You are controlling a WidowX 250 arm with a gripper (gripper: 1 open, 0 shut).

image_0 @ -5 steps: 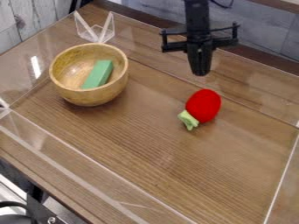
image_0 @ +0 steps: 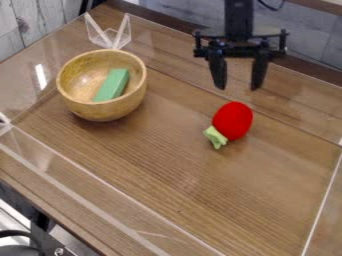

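Note:
My gripper (image_0: 241,48) hangs over the back of the wooden table, open, above a red oval object (image_0: 233,119) with a green piece (image_0: 217,137) at its lower left. The red object rests on the table, apart from the gripper. On the left, a yellow bowl (image_0: 84,95) holds a green item (image_0: 115,84) with a pale end.
The wooden table (image_0: 187,200) is clear across its front and right. A clear plastic V-shaped stand (image_0: 114,32) sits at the back left, and dark cables lie at the lower left edge.
The bowl and red object look unmoved.

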